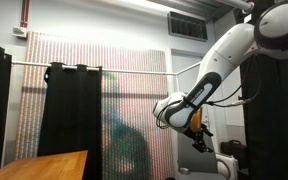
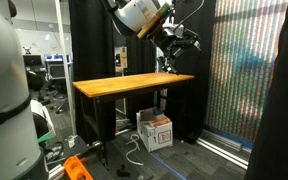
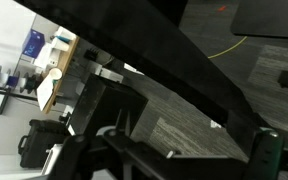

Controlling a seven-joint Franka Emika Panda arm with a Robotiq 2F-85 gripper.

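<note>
My gripper point(image 1: 201, 142) hangs in the air at the right of exterior view 1, turned sideways, with nothing seen between its fingers. Exterior view 2 has the gripper point(image 2: 177, 47) above the far right end of the bare wooden table point(image 2: 134, 85). Along the bottom of the wrist view the dark fingers point(image 3: 269, 145) stand wide apart, so the gripper is open. A corner of the wooden table point(image 1: 44, 166) shows low at the left in exterior view 1. No object lies on the visible part of that tabletop.
Black curtains point(image 1: 72, 120) hang round the workspace, and a dark curtain-like band point(image 3: 154, 60) crosses the wrist view. Under the table sits a white box point(image 2: 155, 130) with things in it. An orange object point(image 2: 77, 168) lies on the floor. Above the table the space is free.
</note>
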